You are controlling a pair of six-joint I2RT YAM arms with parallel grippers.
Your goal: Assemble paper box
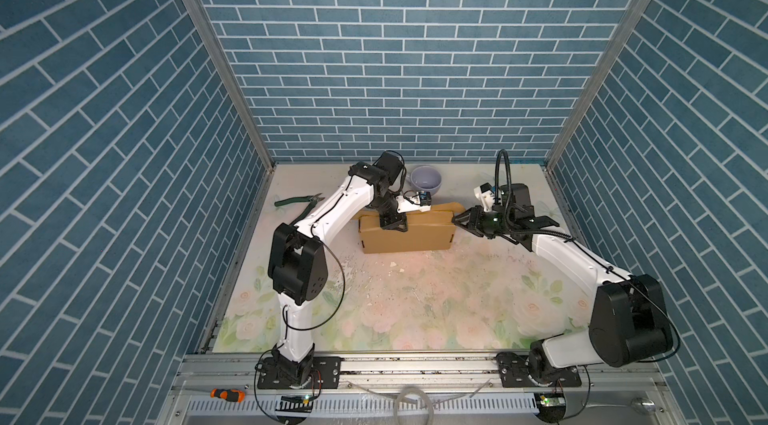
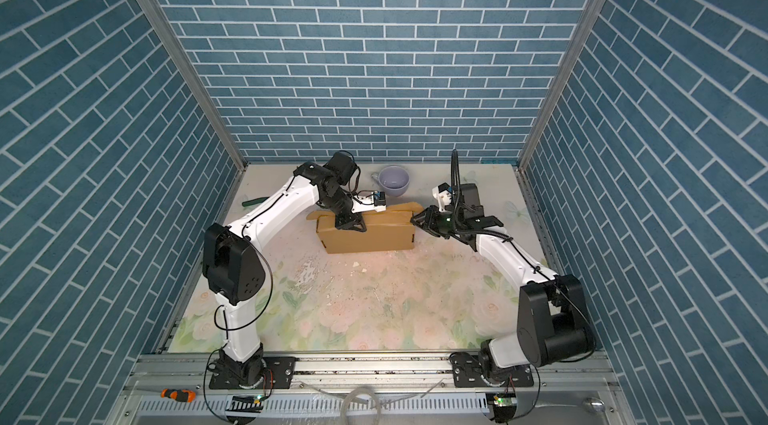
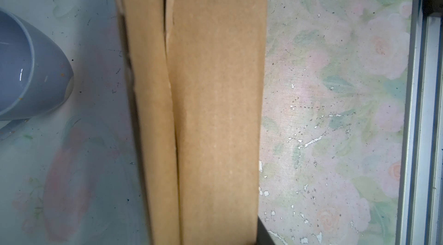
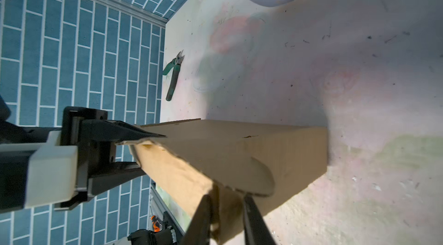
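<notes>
A brown cardboard box (image 1: 409, 238) stands upright as a long narrow shape in the middle of the table. My left gripper (image 1: 393, 223) is shut on its upper front edge; the right wrist view shows that gripper's black fingers (image 4: 110, 182) across the cardboard. Loose flaps run along the top, and a rounded flap (image 4: 249, 173) projects at the right end. There my right gripper is part open, its blurred fingers apart with the box's end corner showing between them. The left wrist view shows the box (image 3: 217, 106) from above; the left fingertips are mostly hidden.
A lavender mug (image 1: 425, 178) stands behind the box. Green-handled cutters (image 4: 174, 76) lie at the back left. Bare floral table (image 1: 432, 305) spreads out in front of the box.
</notes>
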